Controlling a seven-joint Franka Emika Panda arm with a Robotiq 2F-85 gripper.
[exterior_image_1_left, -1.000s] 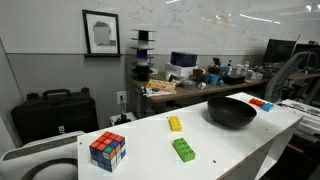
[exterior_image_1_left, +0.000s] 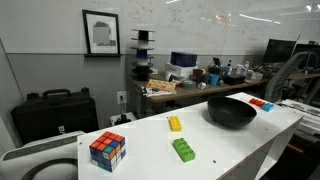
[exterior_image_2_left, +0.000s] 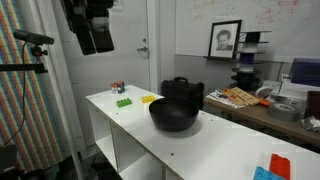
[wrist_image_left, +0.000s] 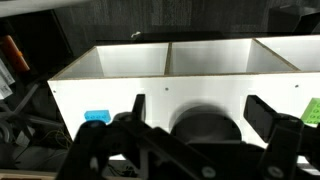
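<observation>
A black bowl (exterior_image_1_left: 231, 113) stands on the white table (exterior_image_1_left: 150, 158); its dark body (wrist_image_left: 205, 125) appears below my gripper in the wrist view. My gripper is open, its two fingers wide apart and nothing held between them. On the table lie a green block (exterior_image_1_left: 183, 150), a yellow block (exterior_image_1_left: 175, 124) and a large Rubik's-type cube (exterior_image_1_left: 107, 151). Beyond the bowl, a red block (exterior_image_2_left: 280, 166) and a blue block (exterior_image_2_left: 266, 174) lie together. In exterior view 2 the dark arm (exterior_image_2_left: 95, 30) hangs high above the table's front side.
Open white compartments (wrist_image_left: 210, 58) run along the table's side beneath its top. A cluttered wooden bench (exterior_image_2_left: 250, 110) and a black case (exterior_image_1_left: 55, 114) stand behind. Bare tabletop lies between the bowl and the red and blue blocks.
</observation>
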